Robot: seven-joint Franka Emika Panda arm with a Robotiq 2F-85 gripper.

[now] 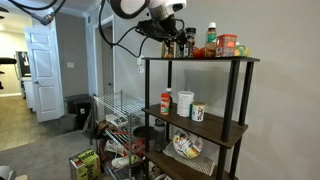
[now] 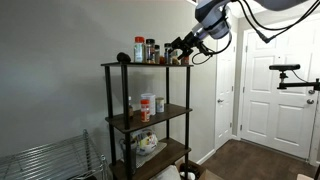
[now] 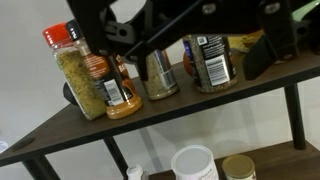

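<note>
My gripper (image 1: 176, 38) is at the left end of the shelf's top board, low among the spice jars, in exterior view 1. Exterior view 2 has the gripper (image 2: 186, 46) at the far end of the row. Looking down in the wrist view, its dark fingers (image 3: 262, 52) stand apart, with a jar with a black-and-white label (image 3: 213, 66) and a paler spice jar (image 3: 160, 76) visible between and beyond them. Contact with either jar cannot be made out. To the left are an orange-brown spice bottle (image 3: 116, 90) and a red-lidded bottle (image 3: 77, 72).
The dark shelf (image 1: 207, 126) holds a white tub (image 1: 185, 103), a can (image 1: 197, 112) and a red-and-white bottle (image 1: 165, 103) on its middle board. More bottles and a packet (image 1: 226, 45) crowd the top board. A wire rack (image 1: 120, 108) stands left of the shelf.
</note>
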